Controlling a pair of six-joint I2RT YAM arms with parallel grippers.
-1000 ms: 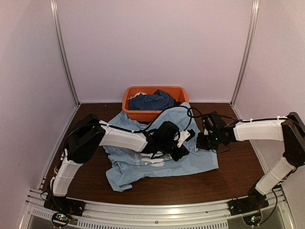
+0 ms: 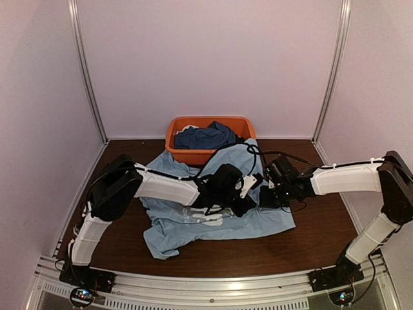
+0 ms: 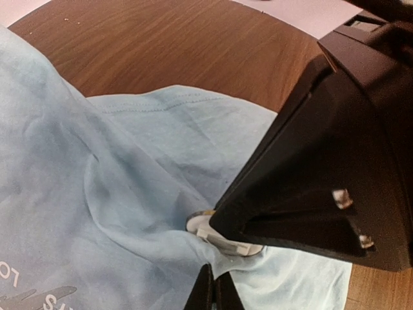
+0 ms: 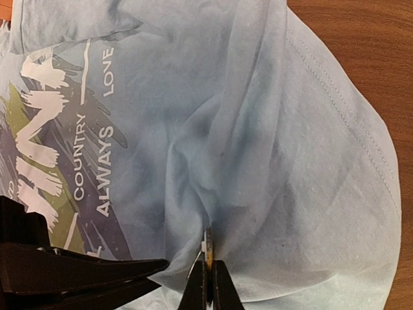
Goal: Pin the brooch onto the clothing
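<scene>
The light-blue shirt [image 2: 193,242] lies spread on the table under both arms. In the left wrist view my left gripper is shut on a pinched fold of the shirt. Just above that fold is the brooch [image 3: 222,241], pale with a bar along it, its face partly behind my right gripper. In the right wrist view the brooch [image 4: 208,247] stands edge-on, thin, between the tips of my right gripper, which is shut on it. It meets the cloth's fold closely; whether the pin pierces the fabric cannot be told.
An orange bin [image 2: 193,157] with dark-blue cloth inside stands at the back. Both grippers are very close together, with black cables looping above them. Bare brown table [image 2: 316,242] shows at right and front.
My right gripper has moved left towards the left gripper, bringing the brooch to the pinched cloth. The left arm has stayed in place.
</scene>
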